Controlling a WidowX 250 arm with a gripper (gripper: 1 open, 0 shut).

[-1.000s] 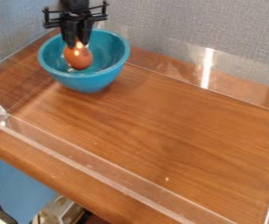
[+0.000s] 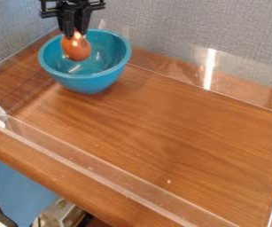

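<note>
My black gripper is at the top left, pointing down over a blue bowl. It is shut on an orange, rounded object, held at the bowl's opening, toward its left back. Whether the object touches the bowl cannot be told from this view.
The wooden table is clear to the right and in front of the bowl. Clear low walls edge it, with a grey textured panel behind. Off the table at the lower left are a blue floor and some metal hardware.
My gripper and the orange object have moved slightly up and to the left. The bowl looks unmoved.
</note>
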